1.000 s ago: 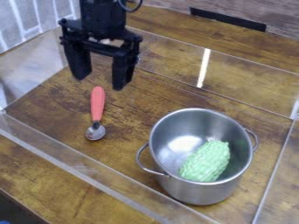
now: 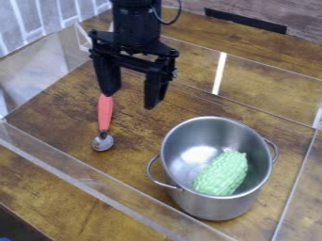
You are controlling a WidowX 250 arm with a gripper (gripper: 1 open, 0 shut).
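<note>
The black gripper [image 2: 132, 87] hangs over the upper middle of the camera view, its two fingers spread wide and open with nothing between them. Below its left finger, a utensil with a red handle [image 2: 105, 115] and a round metal end [image 2: 104, 142] lies on the wooden table. At the lower right stands a steel pot [image 2: 201, 200] with two side handles; inside it lies a pale green, bumpy object [image 2: 221, 174] shaped like a corn cob.
The wooden table [image 2: 75, 179] has clear edging strips along the left and right. Bare wood lies behind and to the right of the gripper. A white slatted structure [image 2: 25, 19] stands at the top left.
Over the last second the gripper has shifted a little to the right, still open. The utensil, pot and green object have not moved.
</note>
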